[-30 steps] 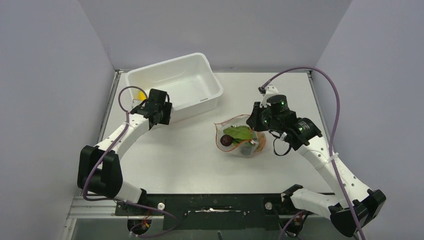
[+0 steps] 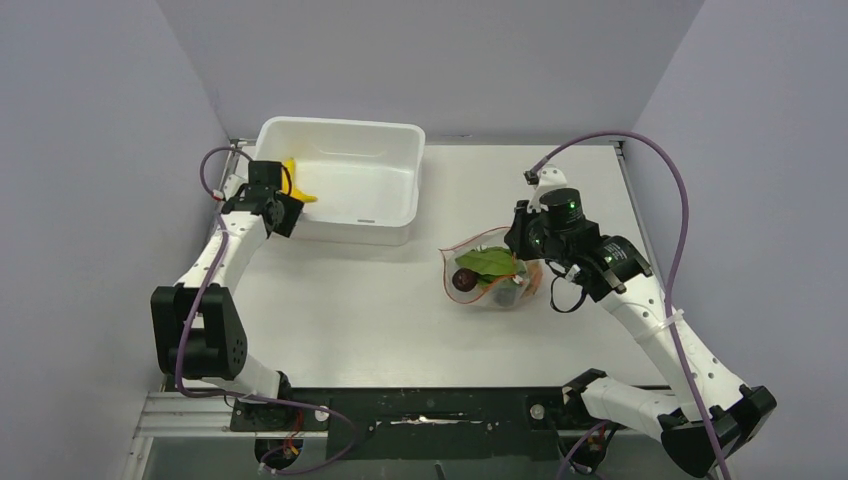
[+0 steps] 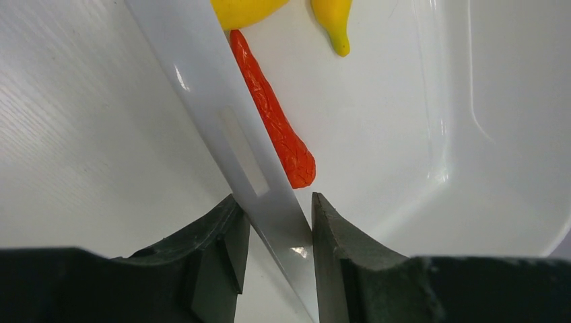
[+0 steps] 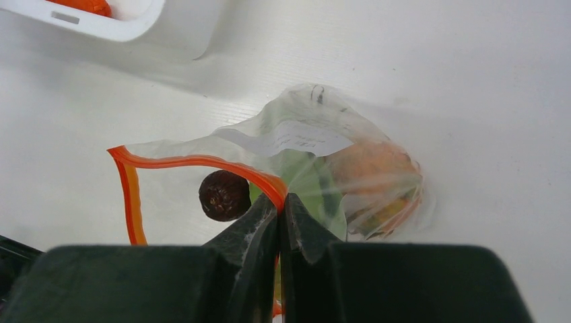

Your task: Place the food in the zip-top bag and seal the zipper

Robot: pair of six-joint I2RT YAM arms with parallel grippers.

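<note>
In the right half of the table lies a clear zip top bag (image 2: 492, 235) with an orange-edged mouth standing partly open. Inside are a dark round food piece (image 4: 225, 196), green leaves (image 2: 488, 261) and an orange item (image 4: 374, 168). My right gripper is shut on the bag's orange zipper edge (image 4: 202, 160). At the white bin's front-left side, my left gripper straddles the bin's rim (image 3: 229, 114); whether the fingers press on it is unclear. Yellow food (image 3: 333, 23) and a long red food piece (image 3: 269, 108) lie in the bin.
The white bin (image 2: 340, 122) stands at the back left, most of its floor bare. Clear table separates it from the bag, and the table's front middle is empty. Grey walls bound the left, back and right.
My left gripper has moved left and slightly back, and the bin has turned straighter, its right end coming left. The right gripper and bag have shifted slightly right.
</note>
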